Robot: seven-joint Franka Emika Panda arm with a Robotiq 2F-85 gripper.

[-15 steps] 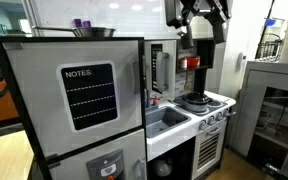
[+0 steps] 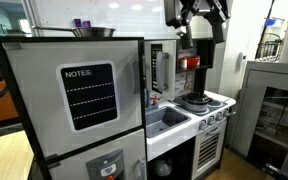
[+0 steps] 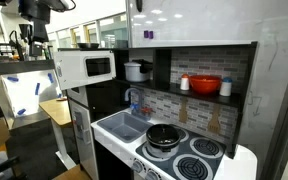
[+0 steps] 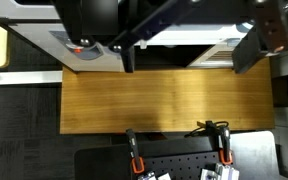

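High in exterior view 1, my black gripper [image 2: 197, 30] hangs pointing down in front of the toy kitchen, its fingers wide apart. Exterior view 2 has the arm and gripper [image 3: 30, 40] at the upper left, well away from the stove. In the wrist view the gripper stands open over the floor beside the cabinets, with nothing visible between its fingers. A lidded black pot [image 3: 164, 137] sits on a burner of the stove [image 3: 192, 165]. The sink [image 3: 124, 125] lies to its left.
A red bowl [image 3: 206, 85], jars and a silver pot [image 3: 137, 72] stand on the shelf. The white microwave [image 3: 86, 67] is at the left. A silver pan with a long handle [image 2: 94, 31] rests on the fridge [image 2: 84, 95]. Wooden floor [image 4: 164, 100] below the gripper looks clear.
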